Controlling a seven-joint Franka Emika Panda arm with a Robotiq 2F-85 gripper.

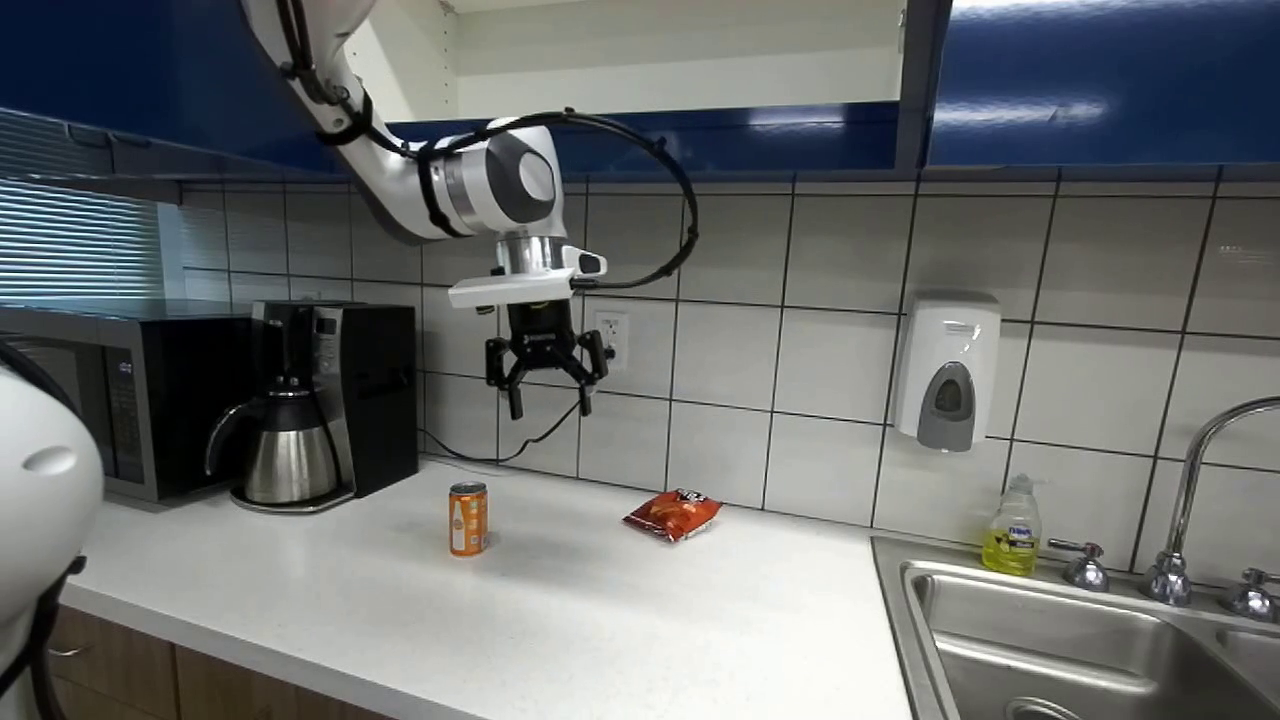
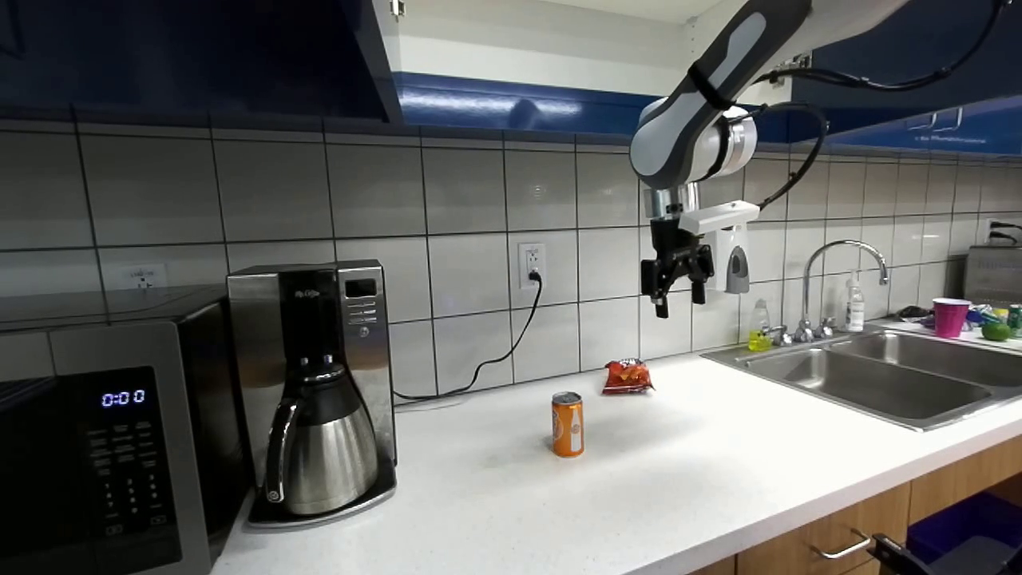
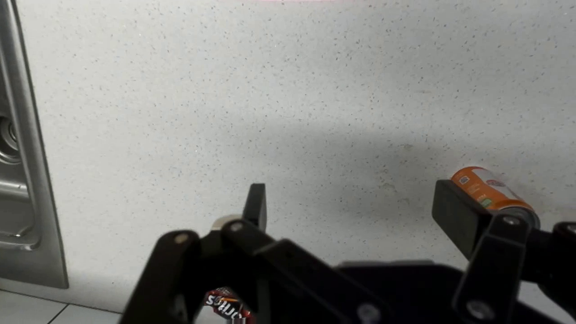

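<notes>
My gripper (image 1: 551, 408) hangs open in the air, well above the counter, with nothing between its fingers. An orange can (image 1: 468, 520) stands upright on the white counter; in exterior view 2 the can (image 2: 567, 425) is left of and below the gripper (image 2: 679, 305). Nearer the tiled wall lies a red chip bag (image 1: 674, 515). The wrist view shows the can (image 3: 488, 189) at the right, partly covered by the right finger (image 3: 459, 216). At the bottom of that view, the chip bag (image 3: 225, 303) is mostly hidden behind the gripper's left side.
A coffee maker (image 1: 379, 396) with a steel carafe (image 1: 292, 462) and a microwave (image 2: 96, 431) occupy the left. To the right are a steel sink (image 1: 1080, 624), a faucet and a yellow soap bottle (image 1: 1014, 532). The front middle of the counter is bare.
</notes>
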